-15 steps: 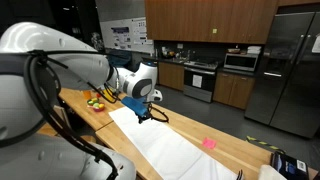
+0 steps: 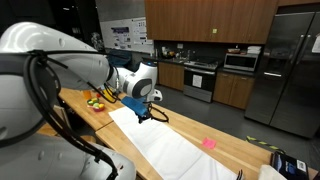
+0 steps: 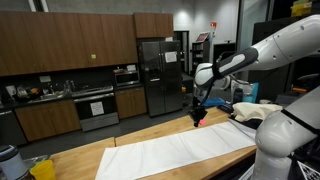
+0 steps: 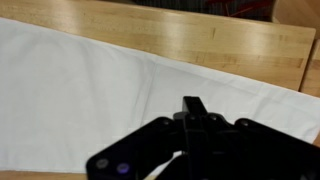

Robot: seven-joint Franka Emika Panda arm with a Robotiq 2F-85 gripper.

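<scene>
A white cloth (image 2: 165,143) lies flat over the wooden table, also seen as a long white strip (image 3: 165,152) in the second exterior view. Above it hangs my gripper (image 2: 158,115), pointing down and apart from the cloth. In the wrist view the dark fingertips of my gripper meet in one narrow point, with nothing visible between them. Beneath them the cloth (image 4: 90,95) is mostly smooth, with faint creases and a straight edge against the wood.
A pink square (image 2: 208,143) lies beside the cloth. Colourful items (image 2: 97,103) sit at the table's left side. A yellow container (image 3: 42,170) stands at the near left of the other view. Bare wood (image 4: 200,35) borders the cloth, which is clear on top.
</scene>
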